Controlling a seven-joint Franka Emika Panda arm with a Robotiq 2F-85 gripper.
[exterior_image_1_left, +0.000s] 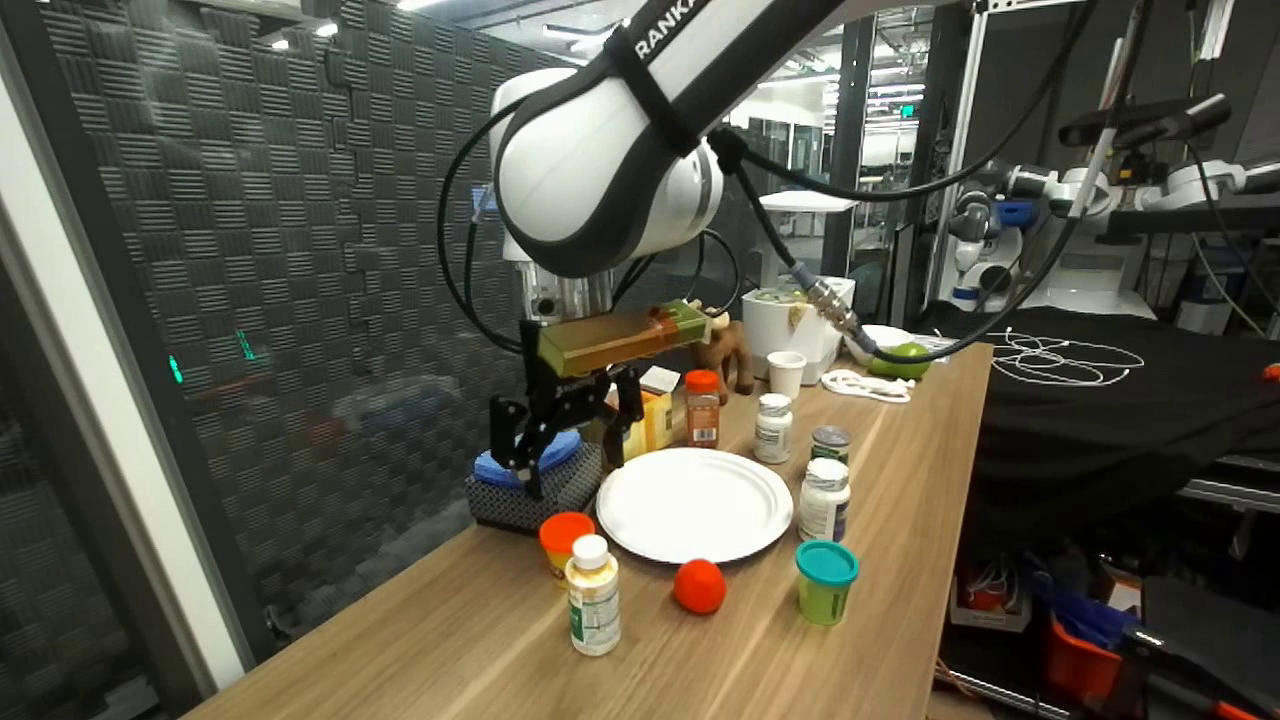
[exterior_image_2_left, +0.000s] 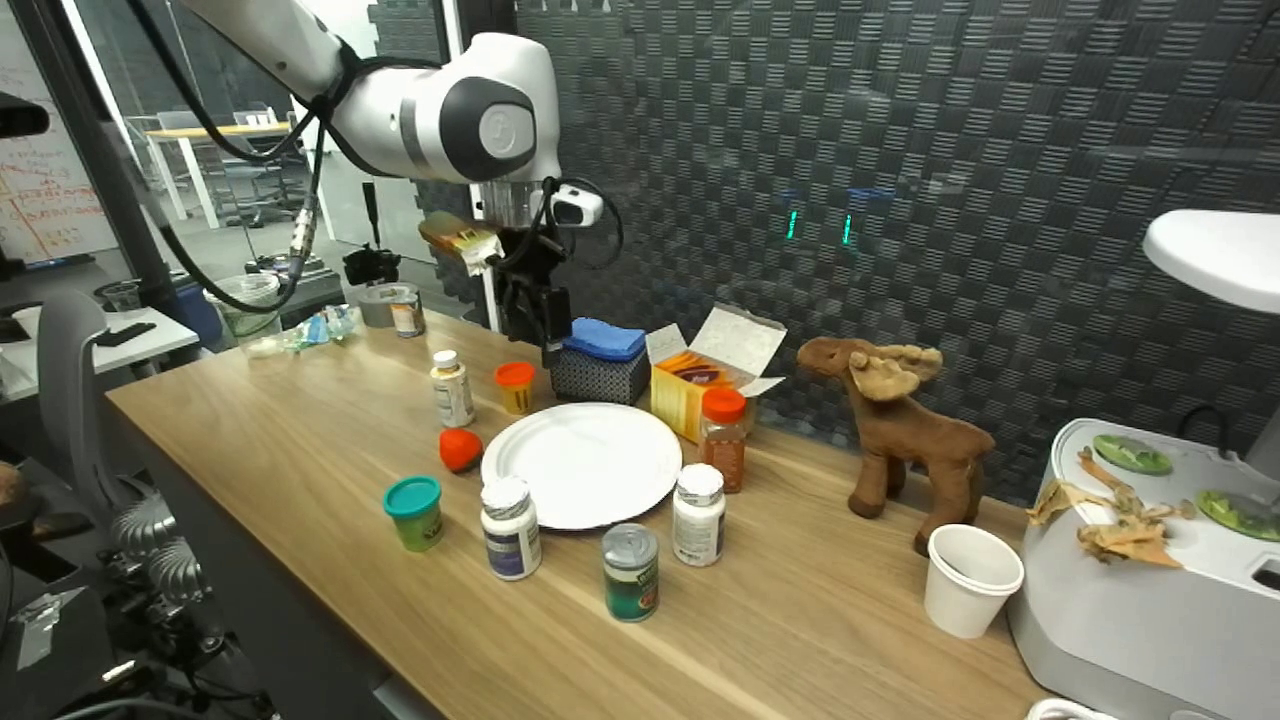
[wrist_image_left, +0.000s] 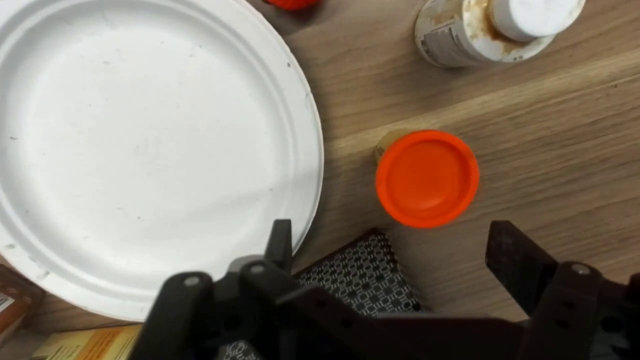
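My gripper is open and empty, its two black fingers spread wide above the table. In the wrist view an orange-lidded tub (wrist_image_left: 427, 179) stands just beyond the gap between them. A dark patterned box (wrist_image_left: 372, 279) lies partly hidden under the gripper; in exterior view 2 a folded blue cloth (exterior_image_2_left: 605, 340) rests on it. Beside the tub is a white plate (wrist_image_left: 144, 150) with nothing on it but specks. A white-capped bottle (exterior_image_1_left: 593, 596) stands near the tub, and a red ball (exterior_image_1_left: 699, 586) sits in front of the plate.
Around the plate stand a teal-lidded tub (exterior_image_2_left: 414, 514), white bottles (exterior_image_2_left: 511, 528), a can (exterior_image_2_left: 630, 572), a red-capped jar (exterior_image_2_left: 722, 439) and an open yellow box (exterior_image_2_left: 690, 390). A toy moose (exterior_image_2_left: 906, 432) and paper cup (exterior_image_2_left: 969, 581) are farther along. The table's front left in exterior view 1 is clear.
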